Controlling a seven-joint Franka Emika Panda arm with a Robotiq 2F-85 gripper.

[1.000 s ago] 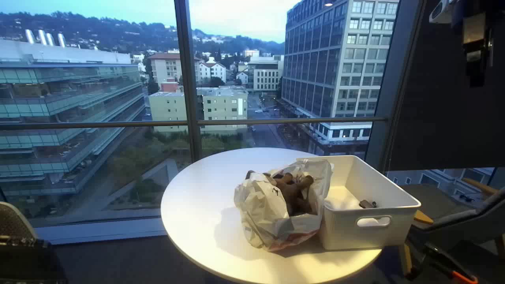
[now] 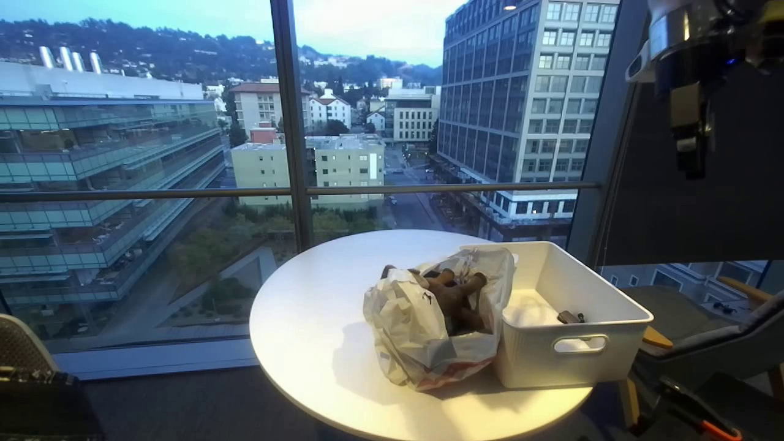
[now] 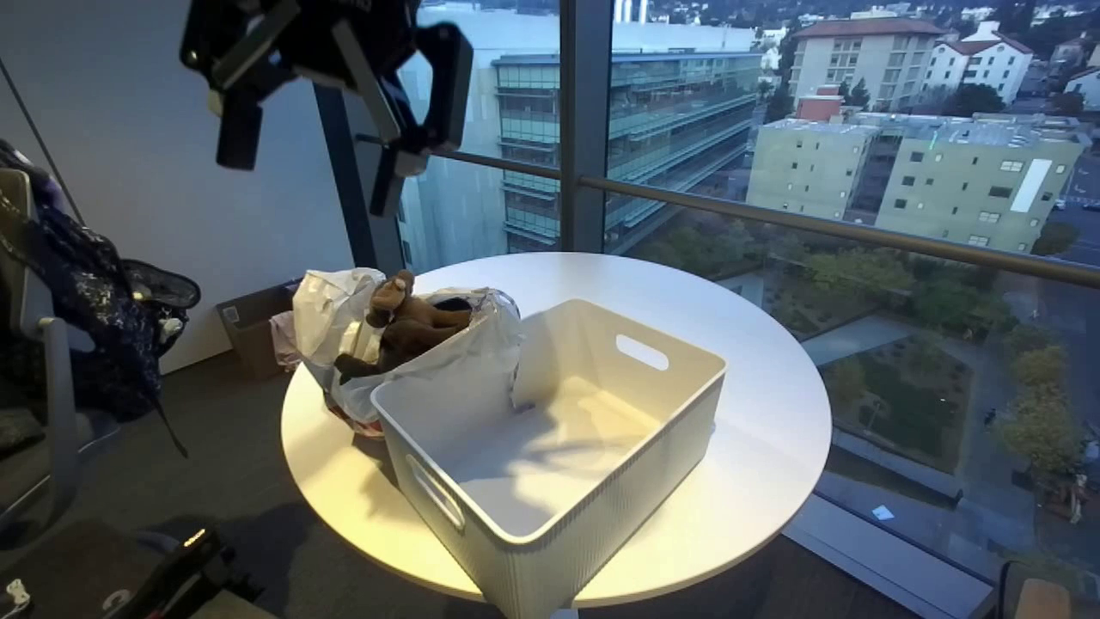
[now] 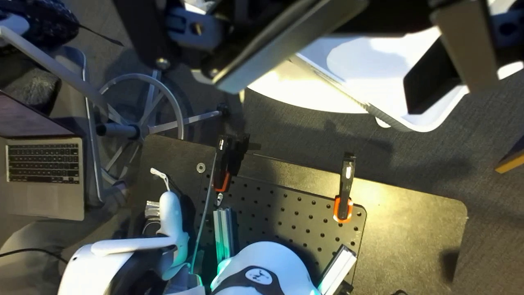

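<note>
My gripper (image 3: 312, 163) hangs high above the table, its two fingers spread wide and nothing between them. In exterior view 1 the gripper (image 2: 691, 158) is at the upper right, well above the white bin (image 2: 569, 360). A crumpled white plastic bag (image 2: 408, 334) stands on the table against the bin, with a brown plush-looking thing (image 2: 459, 301) poking out of its mouth. A small dark object (image 2: 567, 317) shows just over the bin's near rim. From exterior view 2 the visible bin floor (image 3: 577, 433) looks bare; that object is hidden there.
The round white table (image 2: 309, 316) is clear on its left and far side. A window with a metal rail (image 2: 441, 188) lies behind it. In the wrist view a dark mounting board (image 4: 412, 216) with clamps is below, with a laptop (image 4: 44, 182) to the left.
In exterior view 1 my gripper has come lower and moved left, toward the table. The bag, the bin and their contents look unmoved.
</note>
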